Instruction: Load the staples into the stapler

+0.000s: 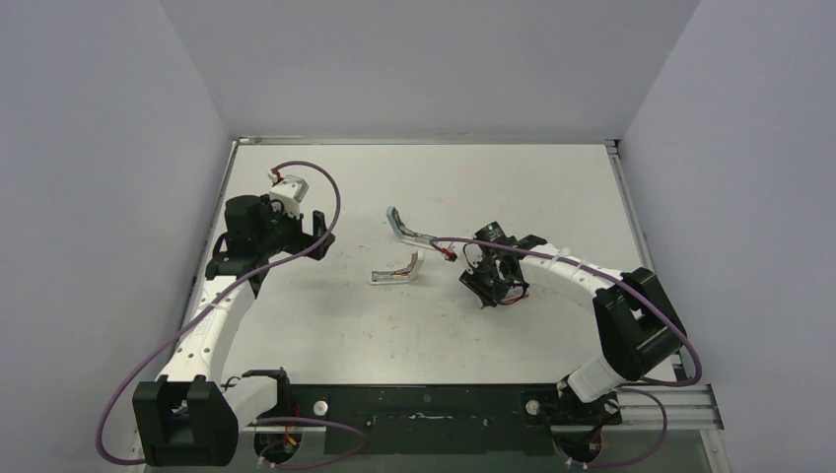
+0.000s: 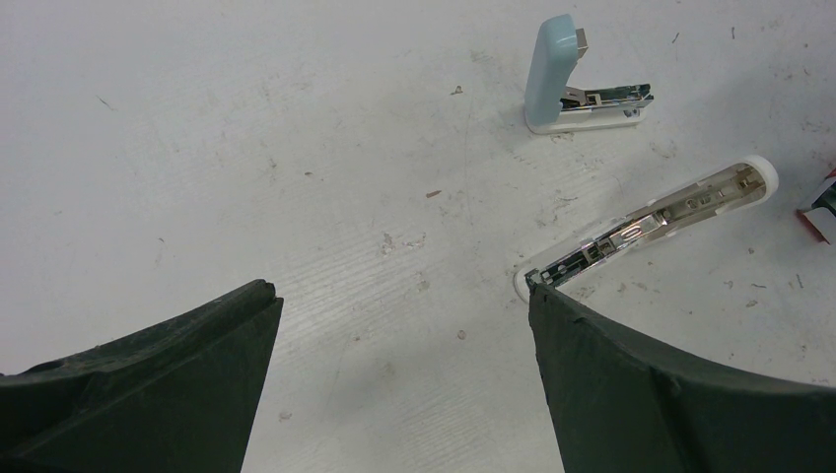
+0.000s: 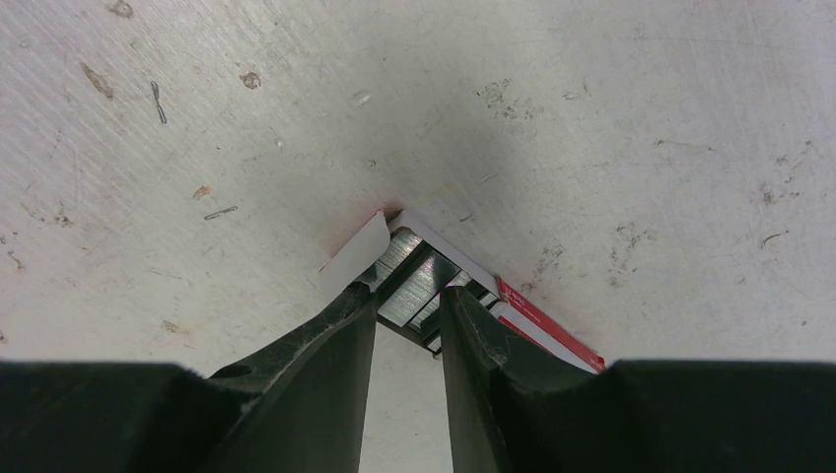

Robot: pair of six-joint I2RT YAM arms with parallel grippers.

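A white stapler (image 1: 392, 277) lies opened mid-table, its channel visible in the left wrist view (image 2: 690, 202); a light-blue stapler (image 1: 398, 222) (image 2: 546, 74) stands open behind it. My left gripper (image 1: 321, 235) is open above the table at left, empty. My right gripper (image 1: 483, 286) is down at an opened red-and-white staple box (image 3: 547, 330), fingertips over the silver staple strips (image 3: 424, 278) inside, slightly apart; whether they grip a strip is unclear.
The back and front of the table (image 1: 424, 345) are largely clear. A few loose staples lie near the box in the right wrist view. Cables run over both arms.
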